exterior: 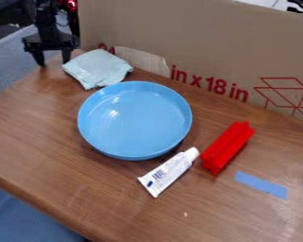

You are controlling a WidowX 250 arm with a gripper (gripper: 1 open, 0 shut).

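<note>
My gripper (50,53) is a dark shape at the far upper left, just left of a folded pale cloth (98,67) at the table's back left. It is too small and dark to tell whether it is open or shut. A blue plate (133,118) lies in the middle of the table. A white tube (169,173) with print lies below it to the right, and a red oblong object (227,146) lies to the right of that.
A cardboard box (211,47) forms a wall along the back. A strip of blue tape (260,185) is on the right. The wooden table (46,142) is bare at the left and front.
</note>
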